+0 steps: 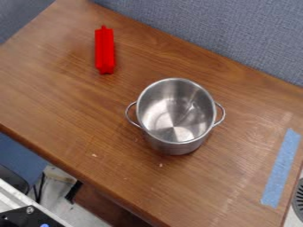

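Observation:
A red elongated object (104,51) with a narrow tip lies at the upper left of the wooden table (71,106), pointing away toward the back. An empty steel pot (175,133) with two loop handles stands upright near the middle, right of and in front of the red object. No gripper can be made out in the camera view.
A strip of blue tape (279,168) is on the table's right side. A grey fabric panel (236,31) borders the back. The table's left area is otherwise clear. Part of some white and black equipment (14,208) shows at the lower left, beyond the front edge.

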